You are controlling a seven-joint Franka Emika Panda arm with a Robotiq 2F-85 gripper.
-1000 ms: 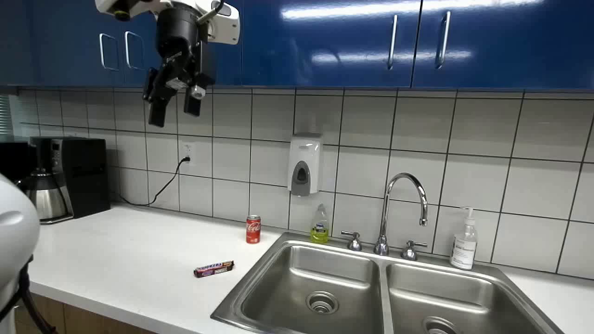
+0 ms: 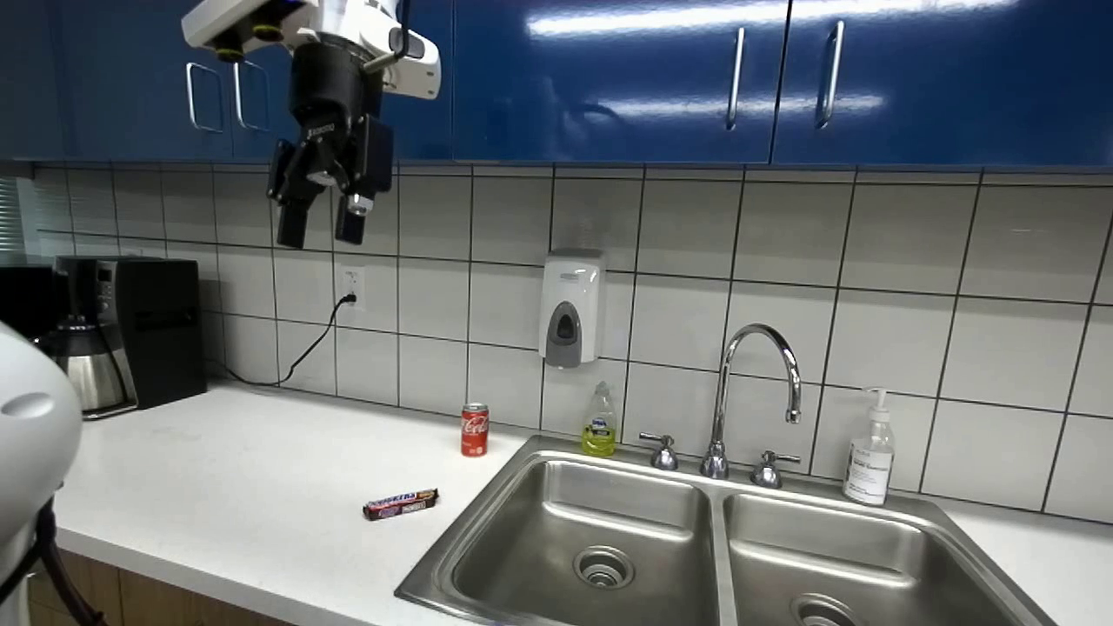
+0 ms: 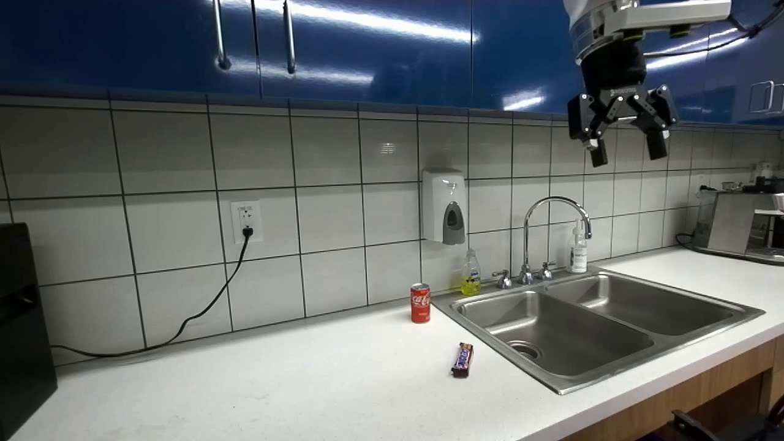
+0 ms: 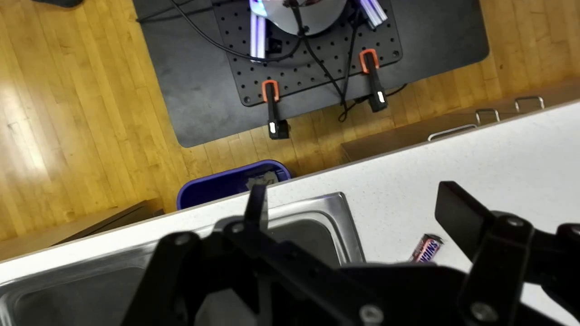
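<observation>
High above the counter, my gripper (image 2: pixel 320 238) hangs open with nothing between its fingers. In exterior view 2 the gripper (image 3: pixel 628 155) shows against the tiles, well clear of everything below. A Snickers bar (image 2: pixel 401 505) lies flat on the white counter, left of the sink. The wrist view shows the same Snickers bar (image 4: pixel 427 249) beyond the gap between the fingers, its lower end covered by the black linkage. Behind the bar, a red Coca-Cola can (image 2: pixel 475 429) stands upright near the wall; the wrist view does not show it.
A double steel sink (image 2: pixel 720 542) with a tall faucet (image 2: pixel 720 407) takes up the right side. Along its back stand a yellow soap bottle (image 2: pixel 600 422) and a pump bottle (image 2: pixel 869 459). The coffee machine (image 2: pixel 156 329) is far left. Open counter (image 2: pixel 240 459) lies between.
My gripper has tilted to point more straight down, and its fingertips sit slightly lower. The Snickers bar and the can have stayed in place.
</observation>
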